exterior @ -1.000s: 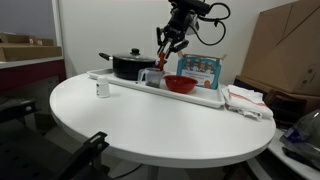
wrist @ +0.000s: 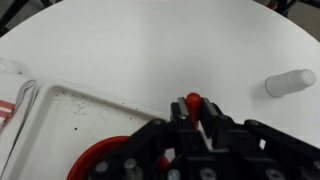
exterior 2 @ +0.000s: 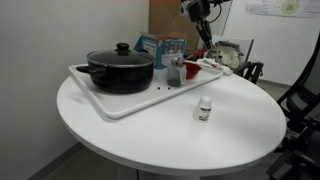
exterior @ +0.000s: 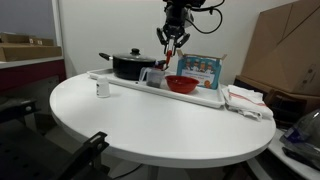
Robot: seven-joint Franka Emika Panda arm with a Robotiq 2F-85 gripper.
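Observation:
In the wrist view my gripper is shut on a slim red object, with its rounded red tip showing between the dark fingers. Exterior view 1 has the gripper above the tray, between the clear grey cup and the red bowl. There the red object hangs down from the fingers, close to the cup. A red bowl rests on the white tray to the cup's right. What the red object is, and whether its lower end touches anything, I cannot tell.
A black lidded pot occupies one end of the tray, and a picture box stands behind it. A white bottle stands alone on the round table. Folded cloth lies on the right. The table's front is clear.
My gripper has moved right and slightly up with the red object, from over the cup toward the bowl. Bowl and pot stayed put.

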